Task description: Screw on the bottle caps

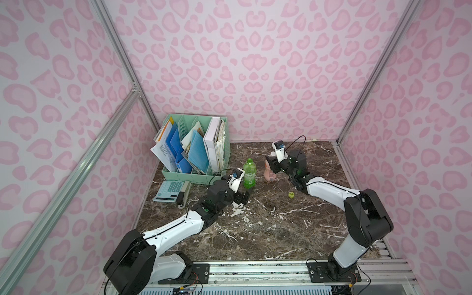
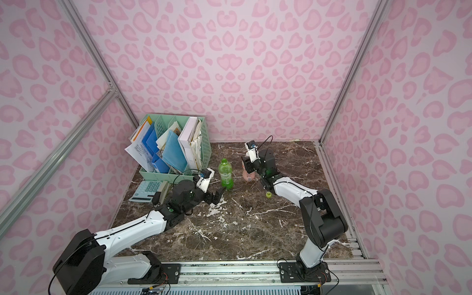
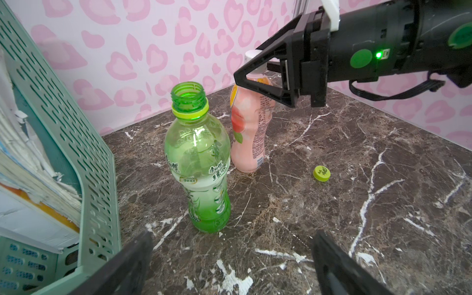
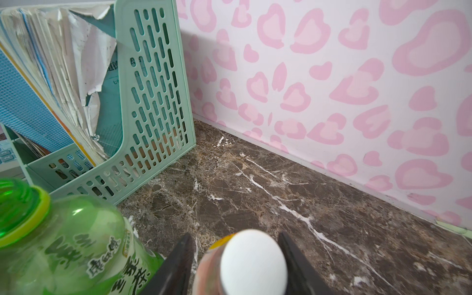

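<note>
In the left wrist view the pink bottle [image 3: 248,127] stands nearly upright, its white cap [image 3: 253,55] on top. My right gripper's fingers reach around its upper part; in the right wrist view they are spread either side of the white cap [image 4: 253,265], with a gap at the left. Left of it stands the green bottle [image 3: 199,157], its threaded mouth bare. A yellow-green cap [image 3: 321,173] lies flat on the table to the right. My left gripper [image 1: 242,197] is open and empty, low in front of the green bottle.
A mint file rack [image 3: 98,162] full of folders borders the bottles on the left. A calculator [image 1: 168,190] sits in front of the rack. The marble table [image 1: 275,231] is clear at the front, and the patterned wall rises behind.
</note>
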